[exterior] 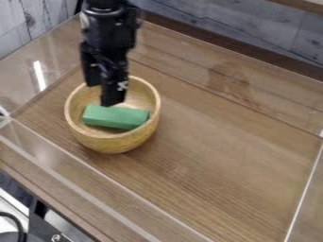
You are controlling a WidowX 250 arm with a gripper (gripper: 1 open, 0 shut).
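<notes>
A wooden bowl [136,137] sits on the left half of the table, holding a green rectangular block [115,116]. My black gripper [101,87] hangs over the back-left part of the bowl, above the block, with its open fingers pointing down. Nothing shows between the fingers. The arm rises from the gripper toward the top of the view.
The wooden table [233,151] is clear to the right of the bowl. Grey walls and edges run along the back and the left. A dark cable shows at the lower left corner.
</notes>
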